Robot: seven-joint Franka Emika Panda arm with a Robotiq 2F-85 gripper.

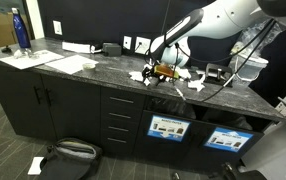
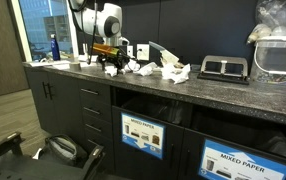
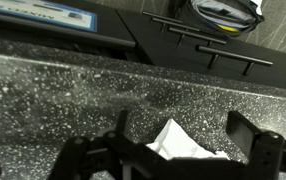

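Observation:
My gripper [image 1: 149, 80] is low over the dark speckled counter [image 1: 205, 96], pointing down among crumpled white papers. In the wrist view the gripper is open, its dark fingers wide apart. A white crumpled piece [image 3: 176, 142] shows between and below them, partly hidden by the gripper body; contact cannot be told. More crumpled white paper [image 2: 176, 73] lies on the counter to the right of the arm in exterior view 2. Below the counter are compartments labelled for paper, with a blue-and-white label [image 2: 143, 134] and a second "mixed paper" label [image 2: 237, 164].
A metal hole punch [image 2: 223, 68] and a clear bucket [image 2: 276, 62] stand right on the counter. To the left are a blue bottle [image 1: 21, 32], flat papers [image 1: 71, 64] and a roll of tape. A dark bag [image 1: 71, 158] lies on the floor.

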